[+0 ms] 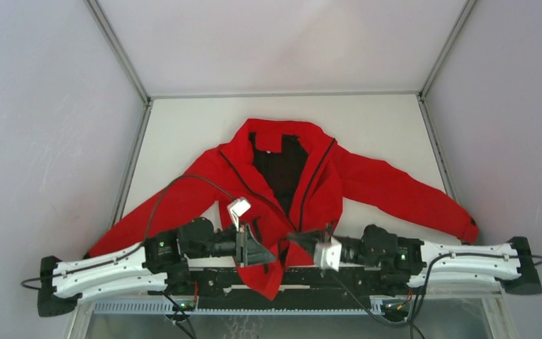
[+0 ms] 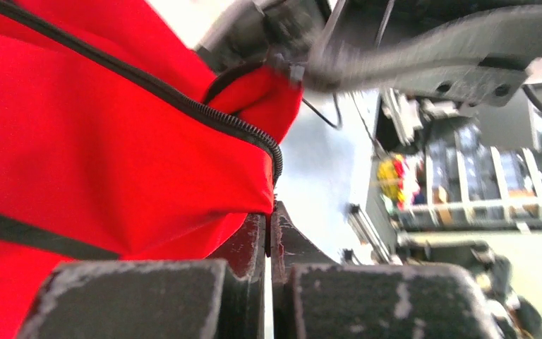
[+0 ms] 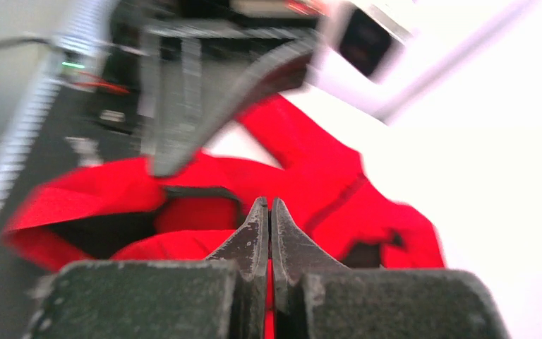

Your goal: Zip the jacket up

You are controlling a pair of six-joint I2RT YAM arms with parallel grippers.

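The red jacket [image 1: 317,205] lies front up with its two black zip edges parted at the chest and running down together near the hem. My left gripper is shut at the lower end of a black zip edge [image 2: 183,102], with the red cloth drawn to a point between its fingertips. In the right wrist view, the right gripper is shut over the red cloth, and a strip of red shows between its fingers. From above, the right gripper [image 1: 293,236] is near the zip line, its tip slightly farther back than the left one's. The zip slider cannot be made out.
Both sleeves spread outward on the white table [image 1: 388,120]. The jacket's lower tip hangs over the dark front rail [image 1: 310,300]. The grippers are close together. Free table lies behind the collar.
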